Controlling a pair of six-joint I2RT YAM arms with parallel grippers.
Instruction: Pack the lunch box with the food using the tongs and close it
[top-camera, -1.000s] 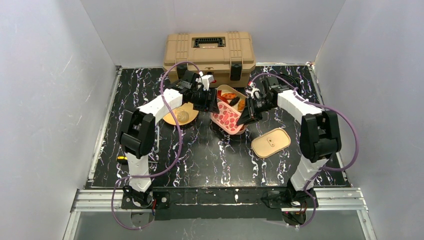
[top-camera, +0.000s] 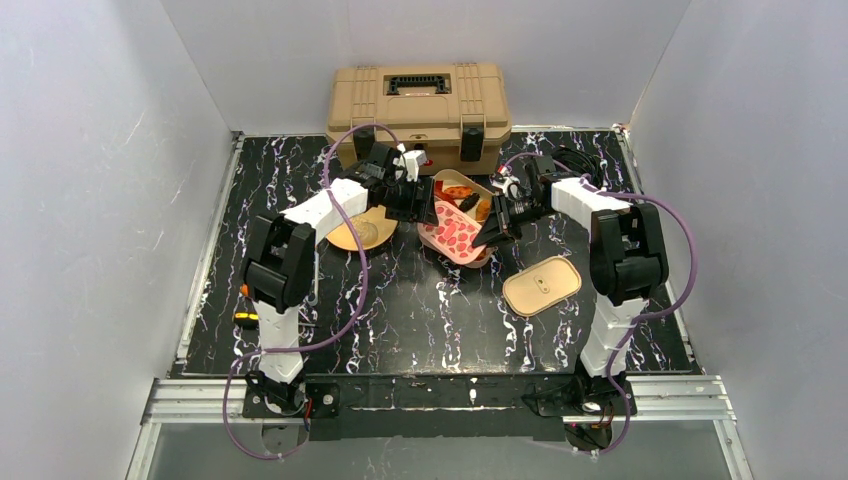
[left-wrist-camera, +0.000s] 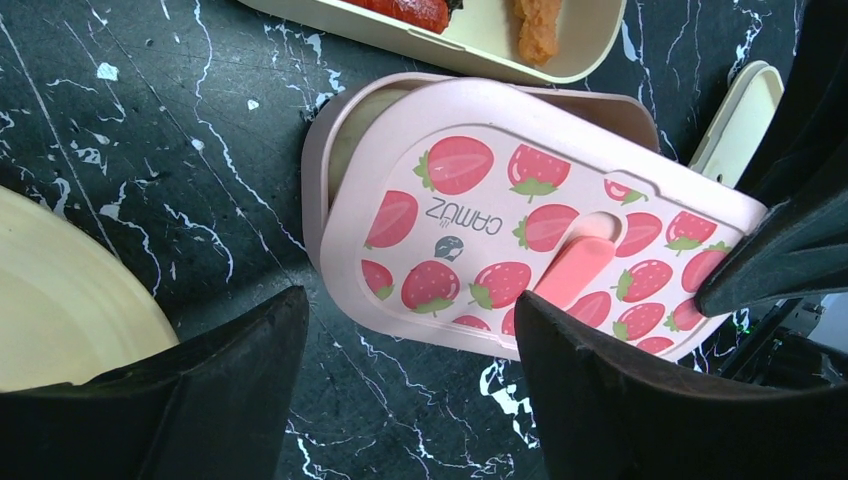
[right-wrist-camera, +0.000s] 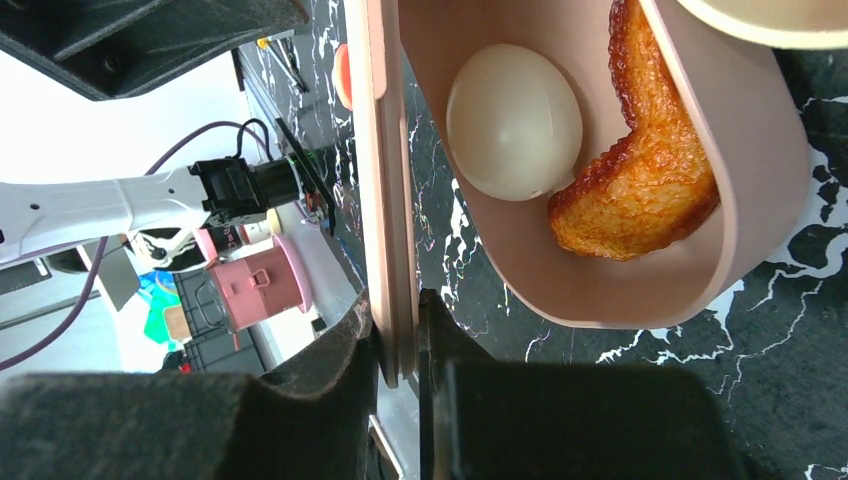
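Observation:
The pink strawberry-printed lid (left-wrist-camera: 560, 235) is tilted, partly over a pink lunch box (left-wrist-camera: 318, 180). At its right end my right gripper is shut on the lid's edge, which appears edge-on between the fingers in the right wrist view. A white egg (right-wrist-camera: 514, 122) and a browned piece of food (right-wrist-camera: 645, 180) show inside the open pink box (right-wrist-camera: 765, 180). My left gripper is open at the lid's other end, its fingers spread and nothing held between them; whether they touch the lid I cannot tell.
A cream box (top-camera: 452, 178) with food stands just behind the pink one. The cream lid (top-camera: 542, 286) lies flat at the right. A yellowish plate (top-camera: 345, 238) is beside the left gripper. A tan toolbox (top-camera: 420, 100) blocks the back. The front middle of the table is clear.
The right arm's elbow has swung inward to the left, and the strawberry lid has shifted slightly left with the right gripper. My left arm has barely moved.

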